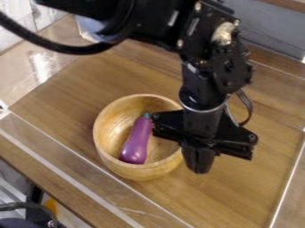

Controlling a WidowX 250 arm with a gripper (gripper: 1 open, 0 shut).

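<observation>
A round wooden bowl (117, 120) holds a purple eggplant (136, 142) with a green stem, lying lengthwise along the bowl's middle. My black gripper (201, 158) hangs pointing down at the bowl's right side, overlapping part of its rim from this view. Its fingertips look close together, with nothing seen between them.
The wooden counter (238, 191) is clear in front and to the right of the bowl, and at the back left. A pale edge runs along the front left. A grey wall stands at the back.
</observation>
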